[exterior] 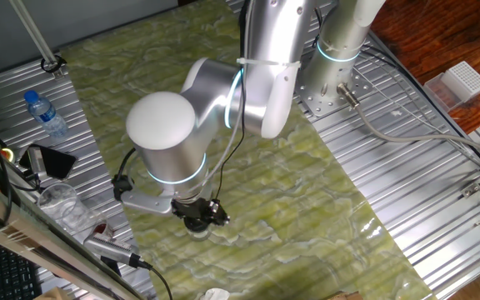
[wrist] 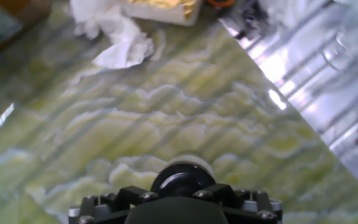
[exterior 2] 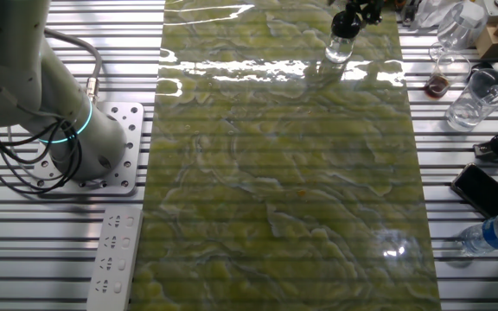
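A small clear bottle [exterior 2: 339,49] with a black cap [exterior 2: 346,24] is upright at the far edge of the green marbled mat in exterior view 2. My gripper [exterior: 201,215] is at the cap, pointing down. In the wrist view the round black cap [wrist: 183,179] shows between my dark fingers, which come close to it on both sides. Whether the pads press on the cap cannot be made out. Most of the bottle is hidden under the gripper in exterior view 1.
Crumpled white tissue [wrist: 122,45] lies ahead on the mat, near a box with gold contents [wrist: 163,9]. Along the mat's side stand glassware [exterior 2: 478,97], a phone [exterior 2: 488,192] and a water bottle [exterior 2: 494,233]. A power strip [exterior 2: 113,259] is near the base. Much of the mat is bare.
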